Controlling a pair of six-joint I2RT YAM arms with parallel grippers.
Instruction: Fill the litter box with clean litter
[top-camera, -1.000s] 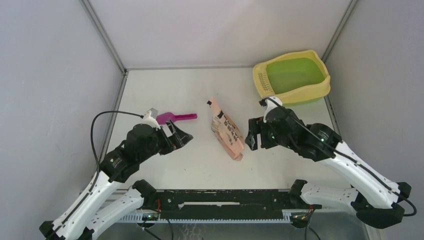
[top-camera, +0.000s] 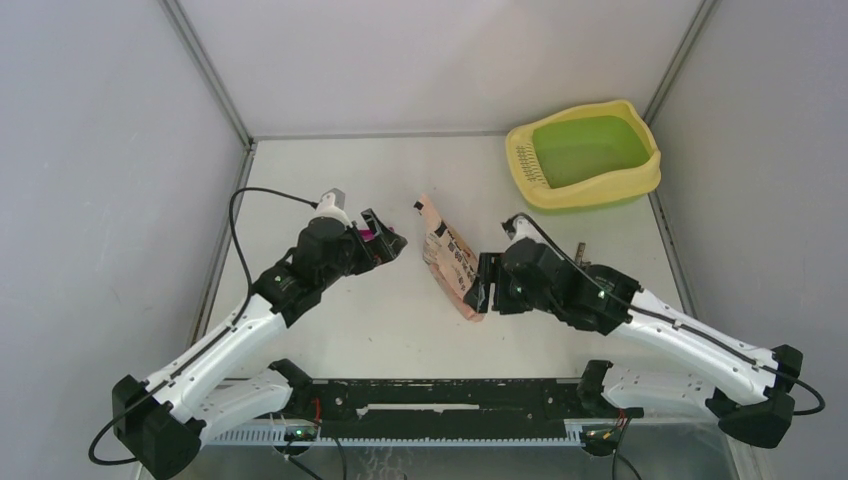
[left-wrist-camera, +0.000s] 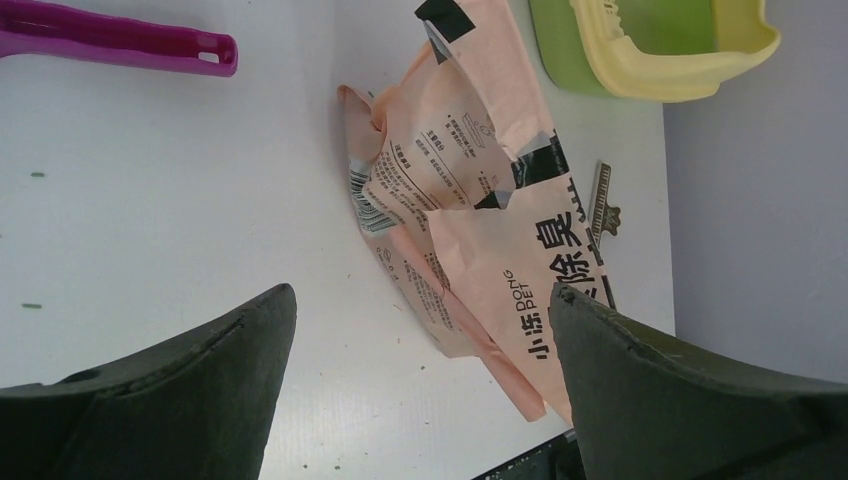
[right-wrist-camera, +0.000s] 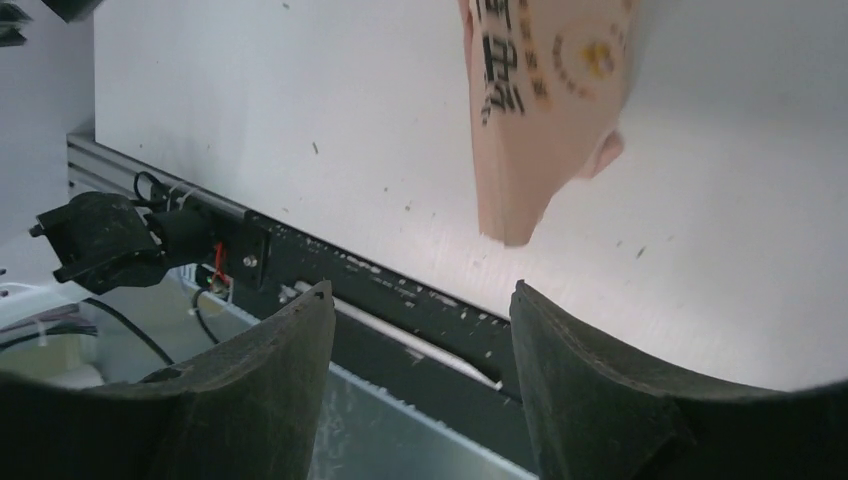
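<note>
The litter bag, pink-orange with black print, lies slanted on the table. Its folded, taped top points away from me, its other end towards the front. To its left, my left gripper is open, apart from the bag, with nothing held. My right gripper is beside the bag's lower end from above; its fingers are spread with nothing between, and the bag's end shows beyond them. A yellow-rimmed green litter box stands at the back right. Its visible floor looks bare.
A purple scoop lies on the left, mostly covered by my left gripper from above. A small metal piece rests right of the bag. The front left table is clear; walls enclose the back and sides.
My left gripper has moved right and slightly away, over the scoop. My right gripper went left and a little towards the front. The bag looks unmoved.
</note>
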